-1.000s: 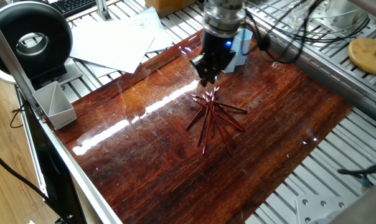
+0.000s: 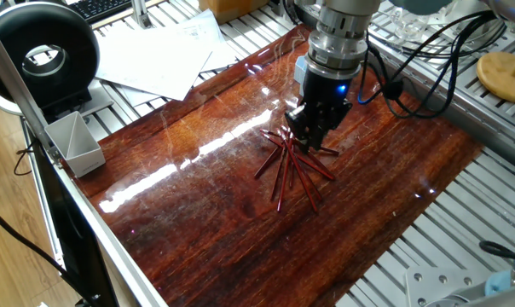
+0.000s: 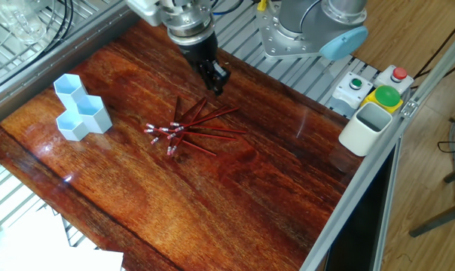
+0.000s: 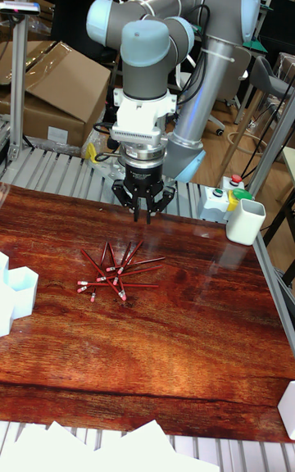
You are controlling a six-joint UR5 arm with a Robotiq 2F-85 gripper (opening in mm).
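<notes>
Several dark red pencils (image 3: 203, 132) lie crossed in a loose fan on the wooden board (image 3: 137, 196). Their pale ends bunch together in exterior view 2. Above the board, on the robot-base side of the pile, hangs my black gripper (image 4: 142, 214), pointing down. A narrow gap shows between its fingers in exterior view 3, and nothing is visible in it. In exterior view 1 the gripper (image 2: 304, 147) overlaps the far end of the pile, but the other views show it apart from the pencils. A pale holder of three hexagonal cups (image 3: 81, 113) stands left of the pile in exterior view 2.
A white square cup (image 3: 355, 139) stands at the board's right edge beside the stop buttons (image 3: 389, 95). An open white box (image 2: 75, 147) sits at another edge. Papers (image 2: 151, 60) lie off the board. Wide bare wood surrounds the pile.
In exterior view 1 my gripper has moved rightward and somewhat down, now covering most of the hexagonal holder there. The pencils lie as before.
</notes>
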